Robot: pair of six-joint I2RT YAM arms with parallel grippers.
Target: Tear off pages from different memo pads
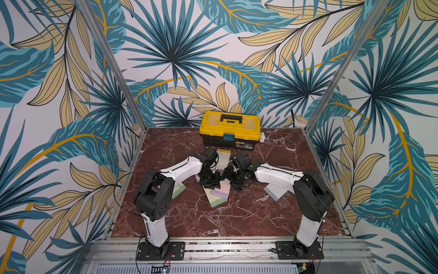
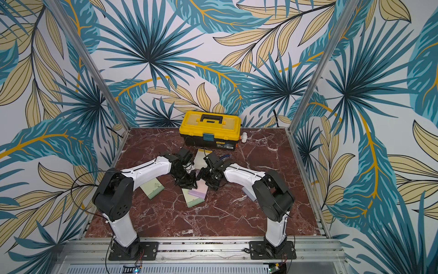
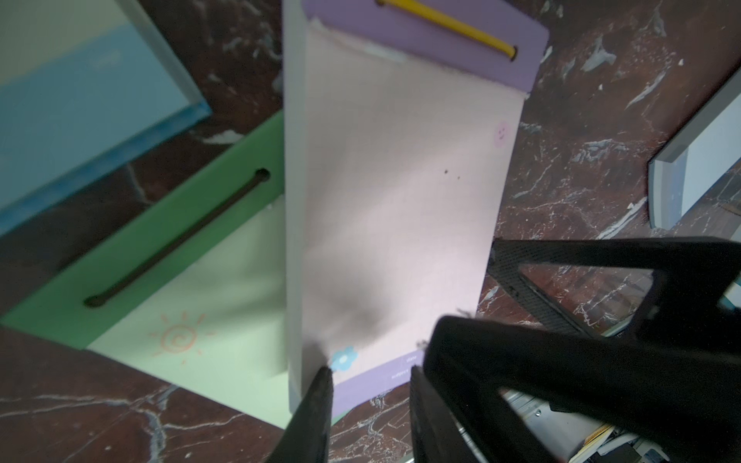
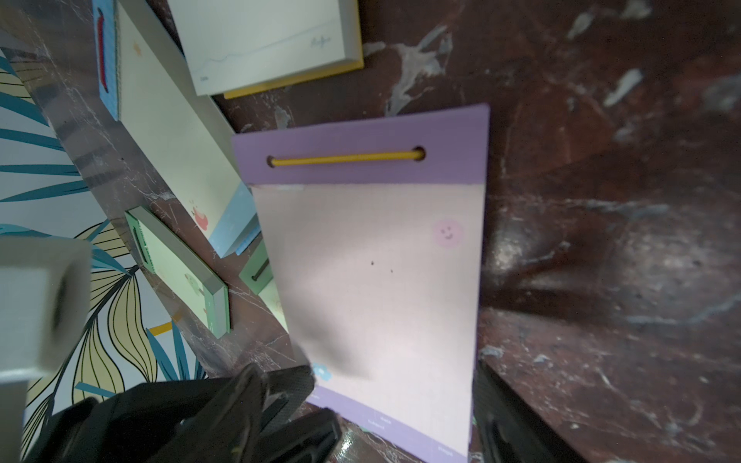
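Observation:
A purple-edged memo pad (image 4: 370,285) with a pale pink page, yellow cord and smiley lies mid-table, overlapping a green pad (image 3: 185,324). My left gripper is low at this pad's lower corner; whether its fingertips hold paper is unclear. My right gripper stands open over the pad, its fingers on either side in the right wrist view. Its black body shows beside the left wrist view's pad.
A yellow toolbox (image 1: 230,123) stands at the back beside a white bottle (image 2: 244,137). A yellow-edged pad (image 1: 223,157), another green pad (image 2: 152,188) and a grey pad (image 1: 276,193) lie around. The front table is clear.

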